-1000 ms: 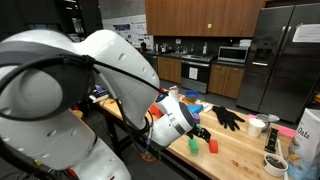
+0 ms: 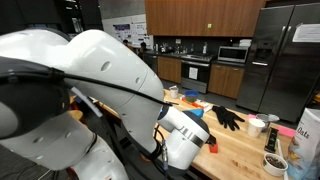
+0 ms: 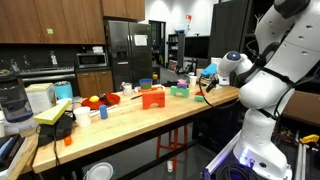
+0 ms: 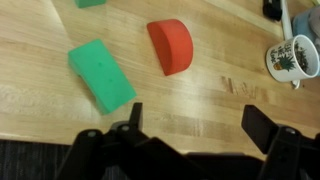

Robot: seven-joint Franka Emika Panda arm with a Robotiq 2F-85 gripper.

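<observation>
In the wrist view my gripper stands open over the light wooden table, its black fingers wide apart and only bare wood between them. Ahead of it, toward the upper left, lies a green rectangular block (image 4: 101,76). A red block with a curved side (image 4: 173,46) sits farther up, near the middle. In exterior view 1 the white arm (image 2: 182,145) hangs over the near table edge, with the red block just right of it; the green block is hidden there behind the arm.
A patterned mug (image 4: 292,60) stands right of the red block. Black gloves (image 2: 227,118), a white cup (image 2: 256,127) and a small bowl (image 2: 274,164) are on the table farther right. A red box (image 3: 153,100) lies mid-table. The table's near edge runs close below the green block.
My arm has come lower and toward the near table edge in exterior view 1, now covering the green block that showed before. The red block looks unmoved.
</observation>
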